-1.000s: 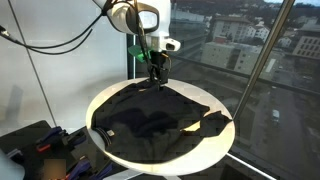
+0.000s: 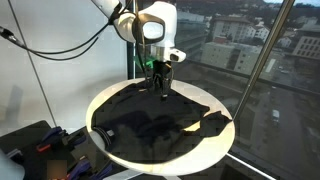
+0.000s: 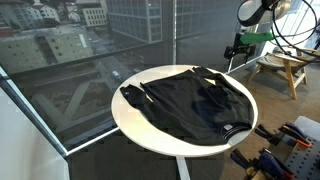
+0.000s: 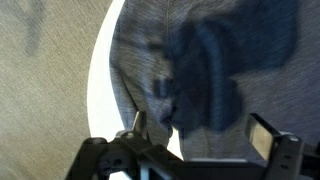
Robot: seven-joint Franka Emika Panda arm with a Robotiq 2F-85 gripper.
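Note:
A dark, nearly black cloth, perhaps a garment, lies spread with folds over most of the round white table. In the wrist view its fabric fills the right side, and one edge runs close to the table's rim. My gripper stands open over this edge, its fingers apart and no fabric visibly held. From outside, the gripper points down at the far part of the cloth; whether the tips touch it cannot be told. The second exterior view shows the cloth too.
A curled dark piece lies at the table's rim, perhaps part of the cloth. Large windows stand behind the table. A wooden stool is beyond it. Bare white tabletop shows along the rim.
Over the last second my gripper has come down a little towards the far part of the cloth and shifted slightly right. The cloth shows no clear change.

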